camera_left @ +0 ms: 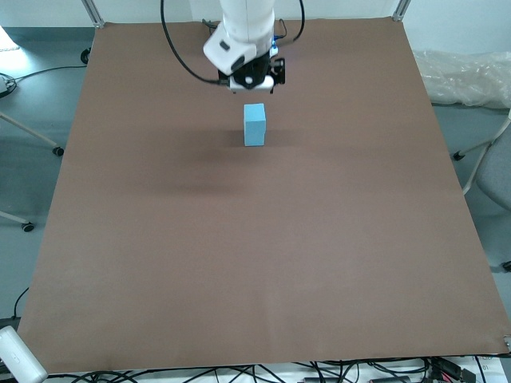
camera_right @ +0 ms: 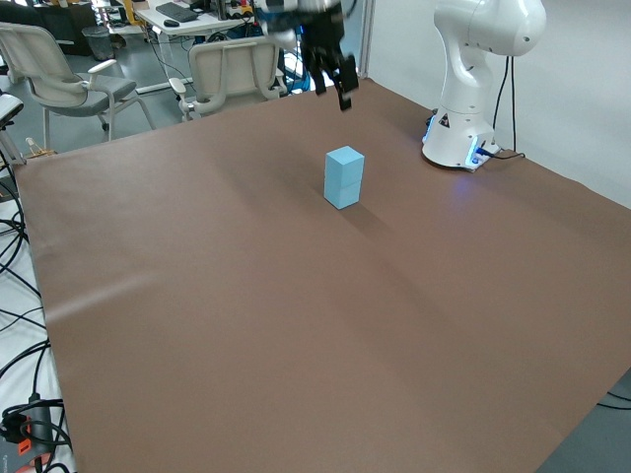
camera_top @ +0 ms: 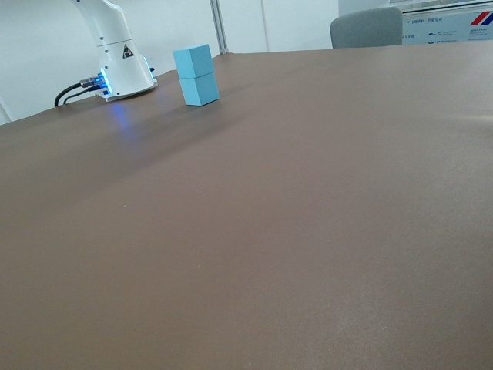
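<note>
A stack of two light blue cubes [camera_top: 196,75] stands upright on the brown table. It shows as one tall blue block [camera_left: 255,125] in the left view, and near the middle back in the right view [camera_right: 343,177]. My black gripper [camera_right: 344,91] hangs in the air above and behind the stack, apart from it; in the left view it sits just past the blue block, partly hidden by the white wrist. Whether its fingers are open or shut is unclear. The top view does not show the gripper.
The brown table [camera_left: 263,239] is bare around the stack. The white arm base [camera_right: 455,138] stands at the back edge by a white wall. Cables and equipment [camera_right: 30,424] lie beyond one table edge. Chairs stand outside the table.
</note>
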